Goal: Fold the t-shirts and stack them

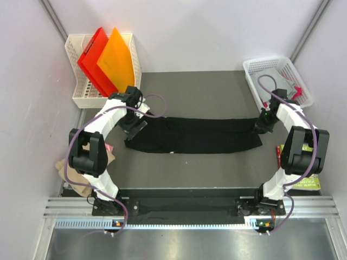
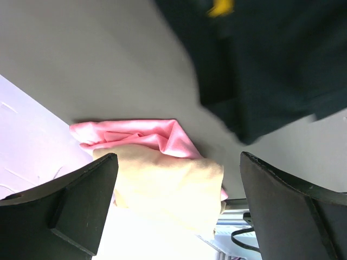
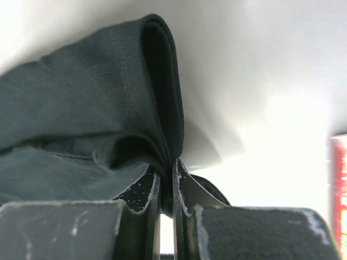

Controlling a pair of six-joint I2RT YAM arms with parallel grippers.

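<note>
A black t-shirt (image 1: 206, 135) lies as a long folded strip across the middle of the table. At its right end my right gripper (image 1: 259, 130) is shut on the cloth; in the right wrist view the fabric (image 3: 92, 92) bunches between the closed fingertips. Over the left end hovers my left gripper (image 1: 135, 129), its fingers (image 2: 81, 200) spread wide with nothing between them. The shirt's left edge (image 2: 271, 97) is blurred in the left wrist view, above and beyond those fingers.
Tan cloth (image 2: 162, 184) over pink cloth (image 2: 141, 132) sits at the left. A white basket (image 1: 80, 89) with red and orange boards stands back left, another basket (image 1: 265, 64) back right. A colourful green package (image 1: 306, 181) lies by the right arm. Table front and back are otherwise clear.
</note>
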